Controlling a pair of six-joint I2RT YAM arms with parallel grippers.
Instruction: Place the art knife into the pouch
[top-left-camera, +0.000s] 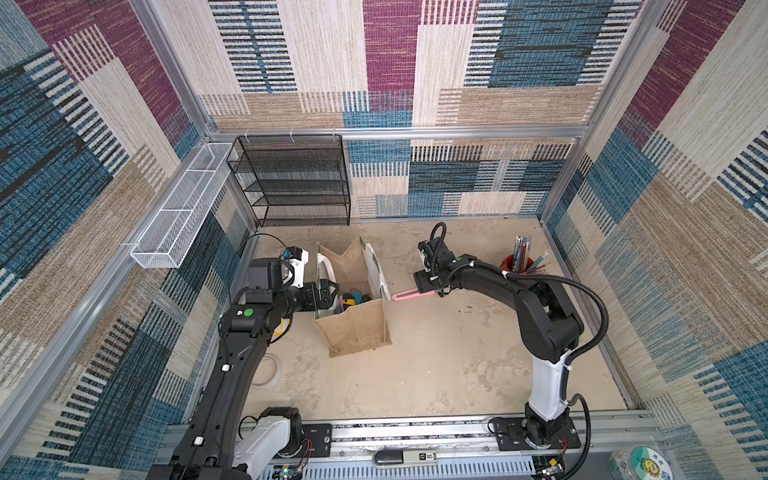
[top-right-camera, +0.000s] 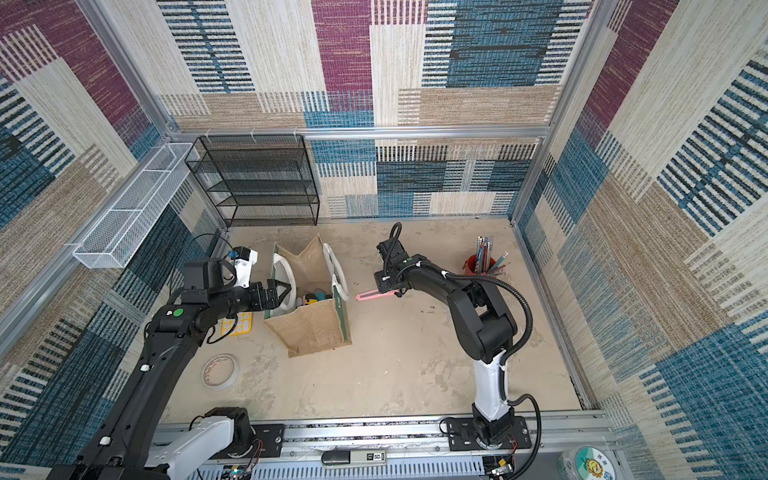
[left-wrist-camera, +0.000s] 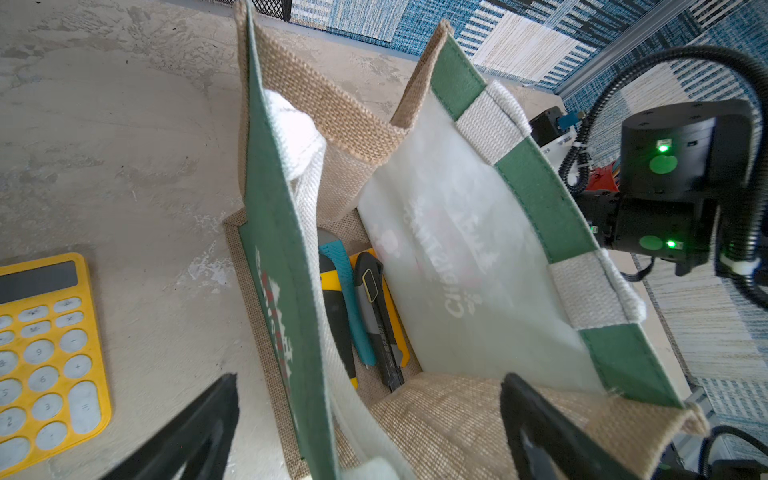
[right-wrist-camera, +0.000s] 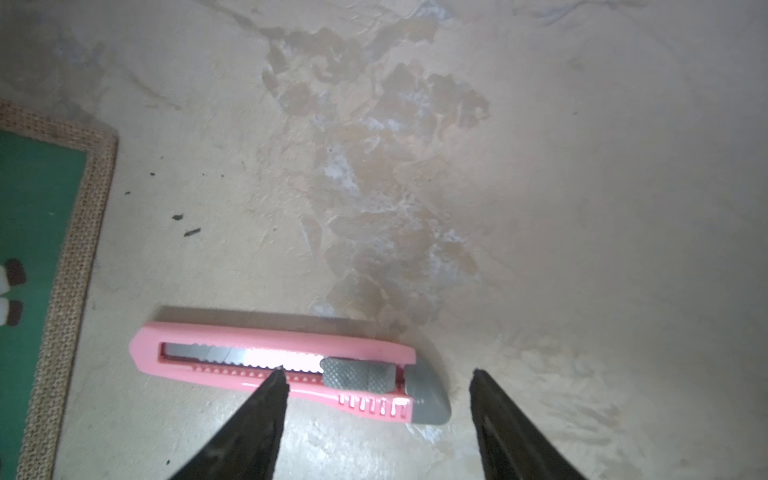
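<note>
The pink art knife (right-wrist-camera: 240, 345) lies flat on the table in the right wrist view, its grey tip end in line with the gap between my fingers. My right gripper is open over the knife, with nothing gripped. From the top left, the pink knife (top-left-camera: 409, 295) shows right of the pouch, partly covered by that gripper. The burlap pouch (top-left-camera: 357, 329) stands upright and open at the top. Beside its left wall, my left gripper is open, its fingers straddling the left wall and handle in the left wrist view.
Inside the pouch are a grey-black cutter (left-wrist-camera: 376, 312), a teal item (left-wrist-camera: 349, 297) and yellow-black tools. A yellow calculator (left-wrist-camera: 49, 352) lies to its left. A tape roll (top-right-camera: 220, 371) sits front left, a red pencil cup (top-left-camera: 512, 262) back right. The front centre is clear.
</note>
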